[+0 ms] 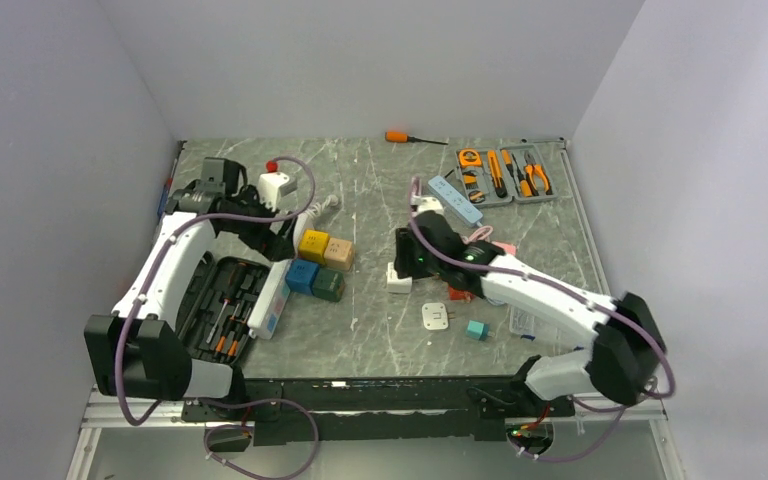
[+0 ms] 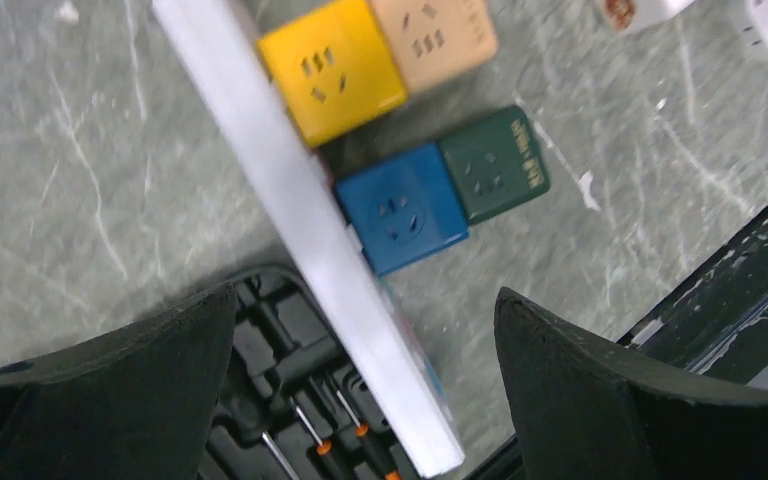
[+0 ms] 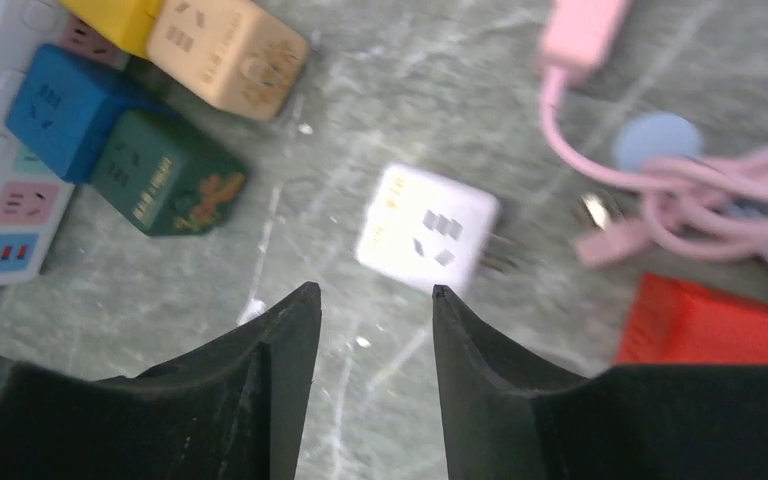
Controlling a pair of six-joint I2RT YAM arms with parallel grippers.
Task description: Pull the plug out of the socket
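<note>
In the middle of the table lies a white plug adapter (image 1: 398,283), partly under my right gripper (image 1: 407,255) in the top view. The right wrist view shows this white cube (image 3: 422,222) with prongs at its right side, just beyond my right gripper, whose fingers stand a small gap apart; nothing visible is between them. My left gripper (image 1: 275,240) is open over the long white power strip (image 2: 332,268), with nothing between its fingers. Socket cubes sit beside that strip: yellow (image 1: 314,243), tan (image 1: 338,253), blue (image 1: 302,275) and green (image 1: 327,287).
A red block (image 3: 705,325), pink cable (image 3: 710,200) and blue power strip (image 1: 455,200) lie to the right. A flat white plug (image 1: 434,316) and teal cube (image 1: 477,331) are at the front. A tool case lies at the left; another (image 1: 510,175) is at back right.
</note>
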